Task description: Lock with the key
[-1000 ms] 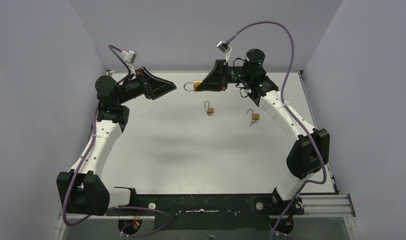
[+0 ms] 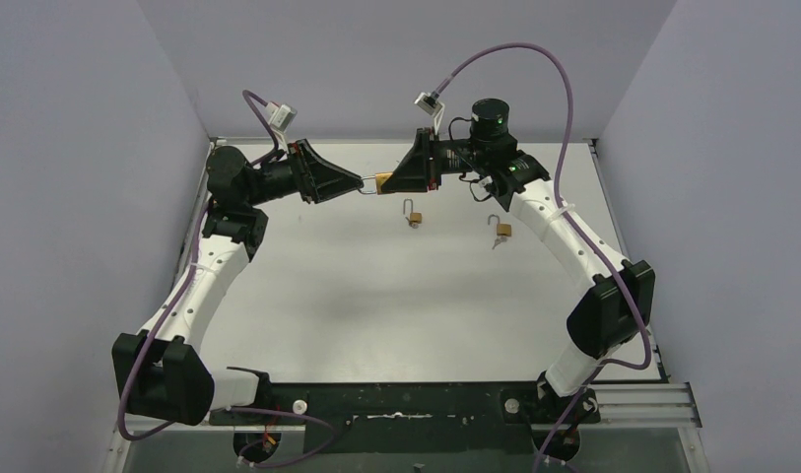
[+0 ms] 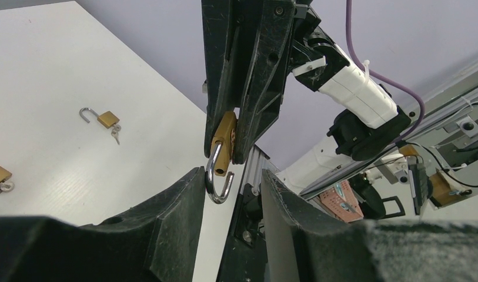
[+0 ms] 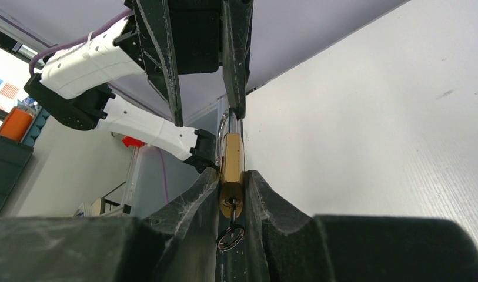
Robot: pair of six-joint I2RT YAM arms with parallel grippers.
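Observation:
A brass padlock [image 2: 382, 183] with a steel shackle is held in mid-air by my right gripper, shut on its body; a key ring [image 4: 230, 238] hangs from its keyhole end. In the left wrist view the shackle [image 3: 210, 182] points toward my left gripper, its free end apparently out of the body. The left gripper is open, one finger on each side of the shackle, very near its tip.
Two more open padlocks with keys lie on the white table, one at centre [image 2: 415, 218], one to the right [image 2: 503, 231]. The table's front is clear. Walls border both sides.
Since a second ago both grippers have come together: the right moved left and down with the padlock, the left moved right to the shackle.

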